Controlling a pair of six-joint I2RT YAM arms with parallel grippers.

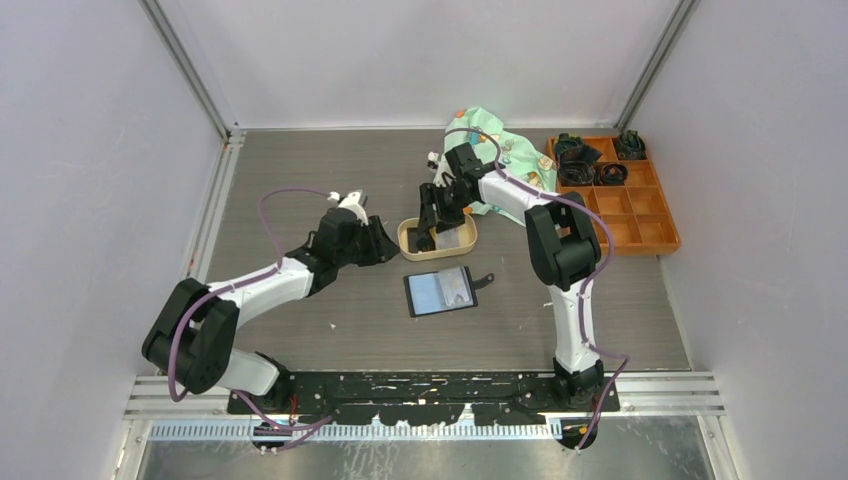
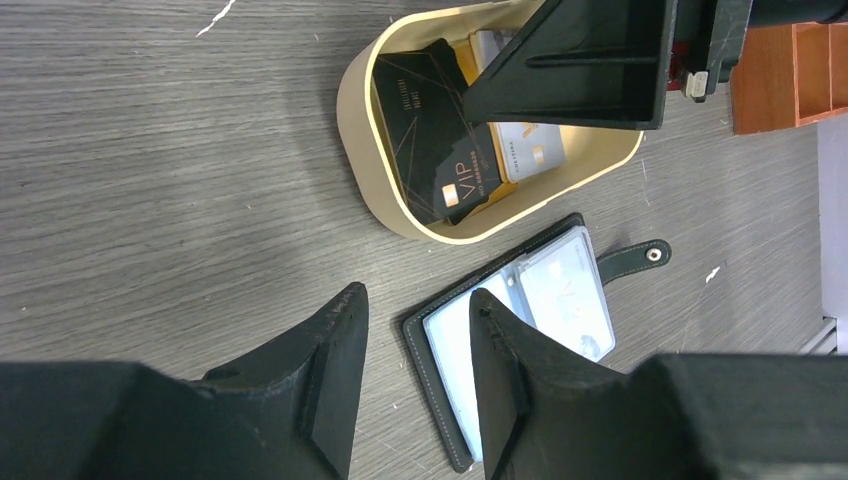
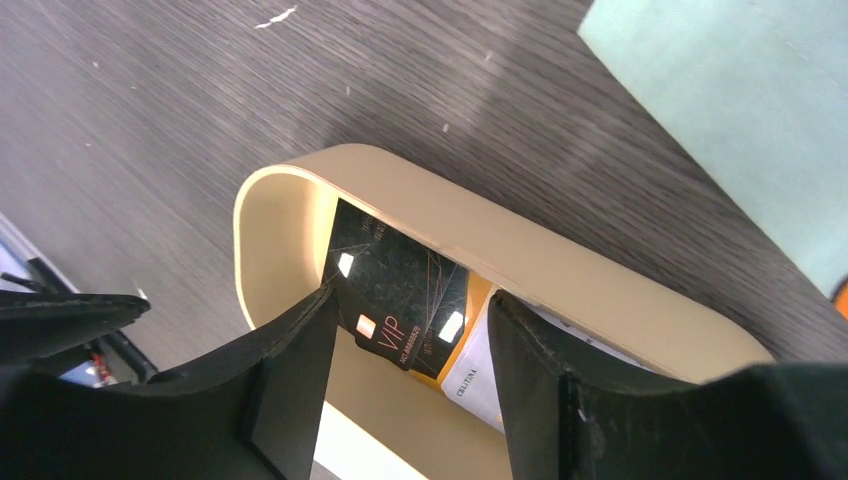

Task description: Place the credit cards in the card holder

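The cream oval tray [image 1: 436, 258] stands mid-table with black cards [image 2: 447, 160] at its left end, one printed VIP, and a grey-white card [image 2: 530, 150] beside them. My right gripper is down in the tray, its fingers on either side of the black cards and shut on them; their exact contact is hard to make out. In front of the tray lies the card holder [image 1: 441, 292], opened flat, with a strap and clear sleeves. My left gripper hangs empty at the tray's left, fingers apart.
An orange compartment box [image 1: 641, 205] with black cables stands at the right back. Behind the tray is a crumpled green patterned cloth [image 1: 520, 158]. Bare table lies to the left and in front of the holder.
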